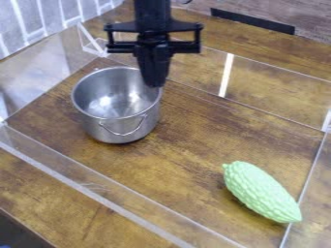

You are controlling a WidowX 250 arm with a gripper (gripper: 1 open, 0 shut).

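A black gripper (154,73) hangs from the top of the view, its tip over the back right rim of a steel pot (114,121) with a wire handle. It looks shut, with nothing visible between its fingers. A pale green, bumpy bitter melon (261,192) lies at the lower right, well apart from the gripper.
The wooden table (181,184) is bordered by clear plastic strips and panels along the left, right and back. The middle of the table between pot and melon is clear.
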